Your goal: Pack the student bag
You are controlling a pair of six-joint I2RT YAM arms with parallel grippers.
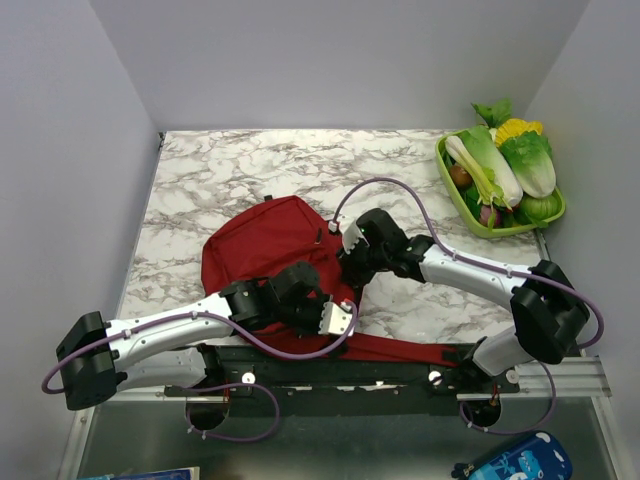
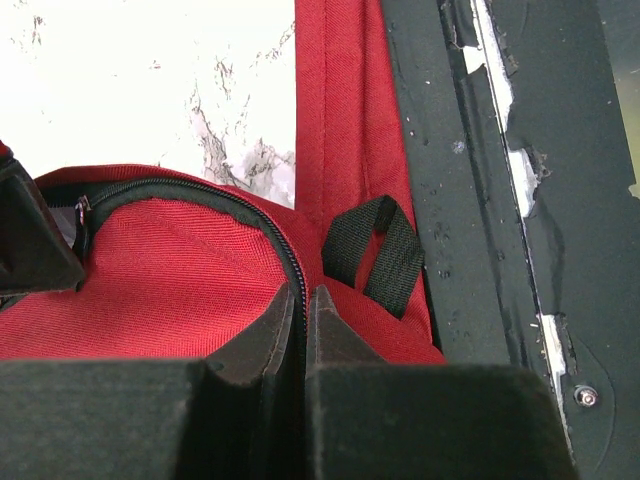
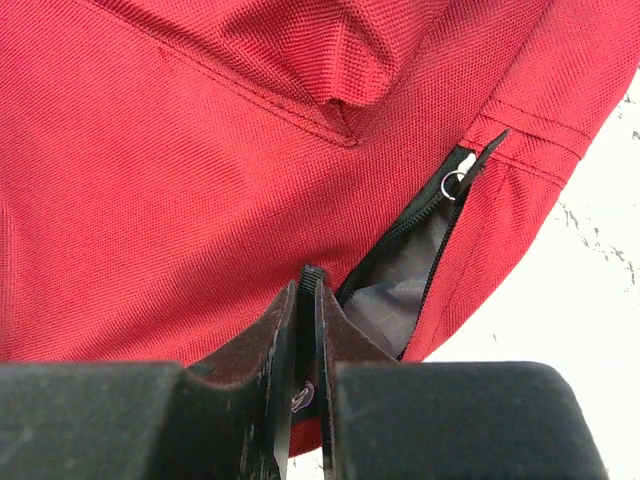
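Note:
A red bag [image 1: 262, 235] lies on the marble table, partly covered by both arms. My left gripper is shut on the black zipper edge [image 2: 255, 215] of the bag's opening. Close by, the narrow fingers of my right gripper stand around a black tab [image 3: 312, 275] at the zipper; whether they clamp it does not show. Beside that tab the opening gapes, showing a grey lining [image 3: 400, 290]. A metal zipper ring [image 3: 452, 186] sits farther along. A blue pencil case [image 1: 520, 462] lies at the front right, below the table edge.
A green basket [image 1: 552, 222] of vegetables stands at the back right. A book [image 1: 165, 474] is cut off at the bottom left. One red strap [image 1: 400, 348] runs along the front edge. The table's back left is bare.

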